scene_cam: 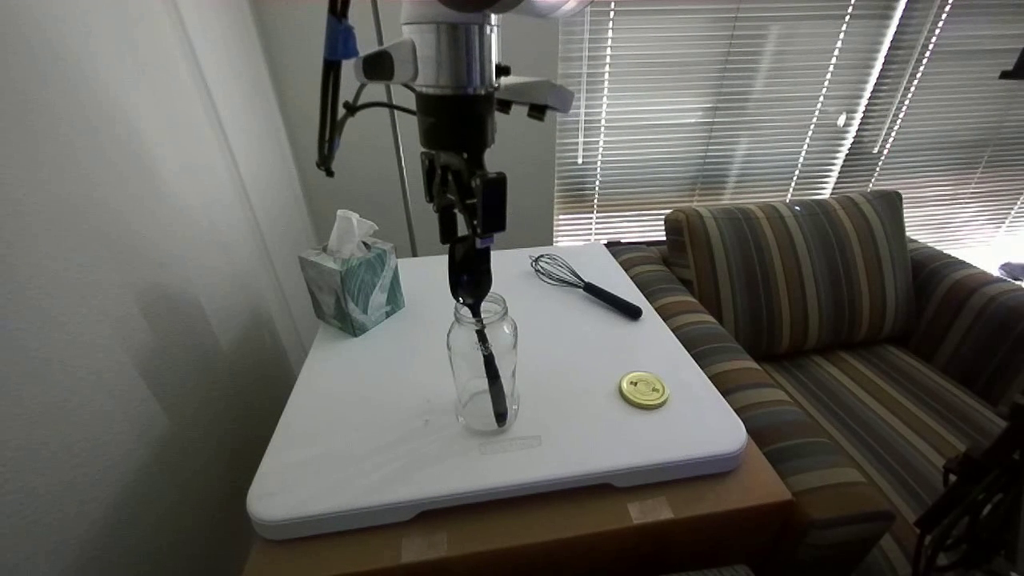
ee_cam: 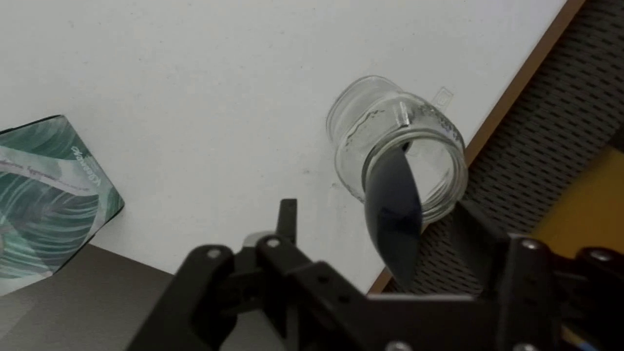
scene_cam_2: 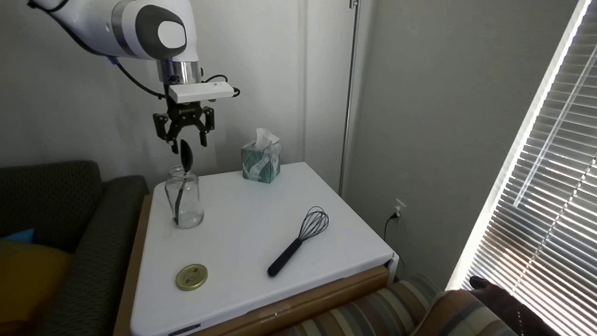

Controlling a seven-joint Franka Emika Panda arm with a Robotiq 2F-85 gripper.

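Note:
A clear glass jar (scene_cam: 461,370) stands upright on the white table, its mouth uncovered. Leaning inside it is a black spoon (scene_cam: 470,274), handle down in the jar and bowl sticking out above the rim. My gripper (scene_cam_2: 189,145) hangs over the jar, fingers pointing down and apart, with its tips level with the top of the spoon bowl. From the wrist, the spoon bowl (ee_cam: 393,213) shows in the gap of my gripper, nearer the right-hand finger (ee_cam: 479,234). A clear gap separates it from the left-hand finger (ee_cam: 287,219).
On the white table (scene_cam_2: 235,252) lie a gold lid (scene_cam_2: 191,277) and a whisk (scene_cam_2: 299,240) with a black handle. A tissue box (scene_cam_2: 261,159) stands by the wall. Bare tabletop separates these things. A striped armchair (scene_cam: 787,278) adjoins the table.

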